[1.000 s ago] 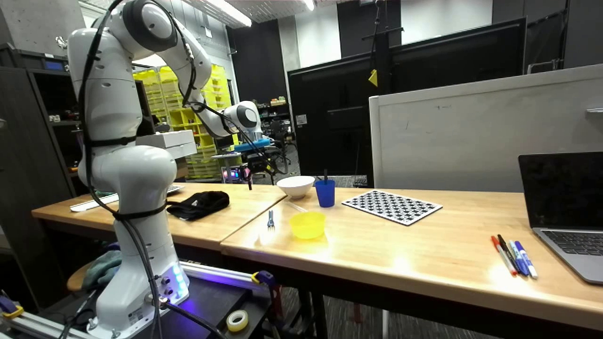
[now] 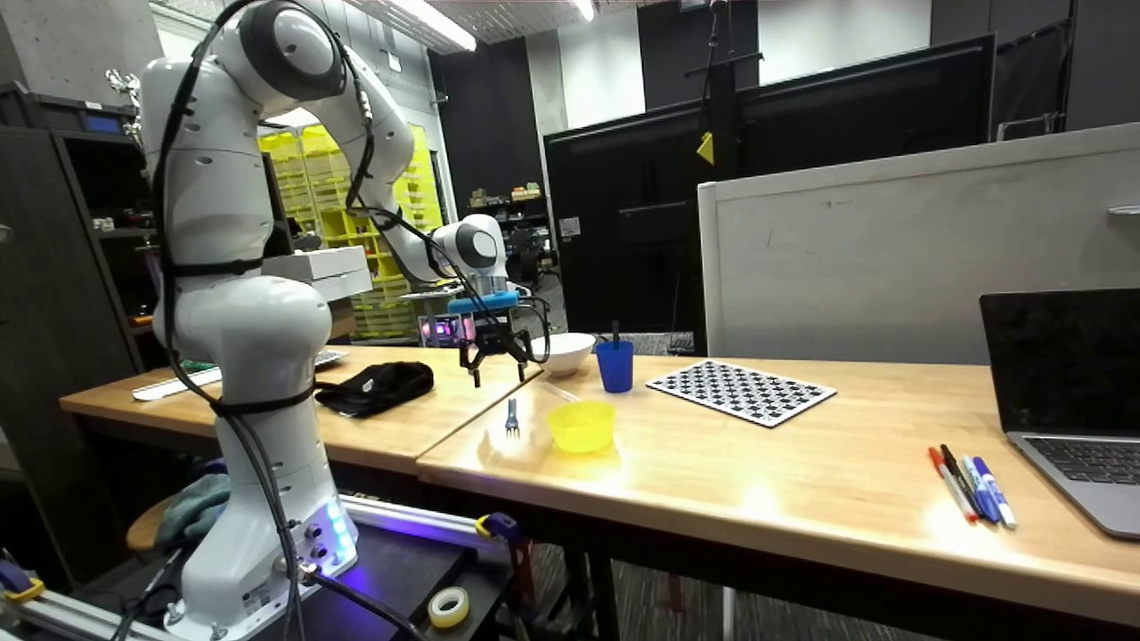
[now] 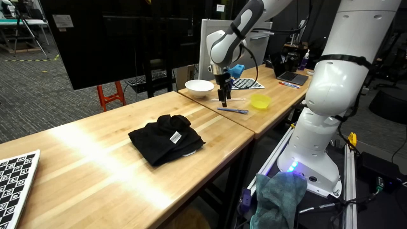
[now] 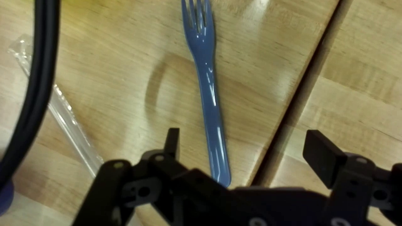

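Observation:
A blue-grey plastic fork (image 4: 210, 90) lies on the wooden table, its handle end between my spread fingers in the wrist view and its tines pointing away. My gripper is open above it, holding nothing. Exterior view 1 has the gripper (image 2: 500, 376) hanging over the table seam, with the fork (image 2: 512, 417) just in front of it. In exterior view 2 the gripper (image 3: 224, 103) points down close to the fork (image 3: 232, 110). A clear wrapped straw-like item (image 4: 69, 120) lies to the left of the fork in the wrist view.
Around the fork stand a yellow bowl (image 2: 582, 426), a white bowl (image 2: 564, 352) and a blue cup (image 2: 615, 367). A checkered board (image 2: 742, 391), several pens (image 2: 970, 486) and a laptop (image 2: 1079, 449) lie further right. Black cloth (image 3: 166, 139) rests on the other table.
My gripper has come down towards the table and shifted slightly right in exterior view 1. The fork and the bowls have stayed in place.

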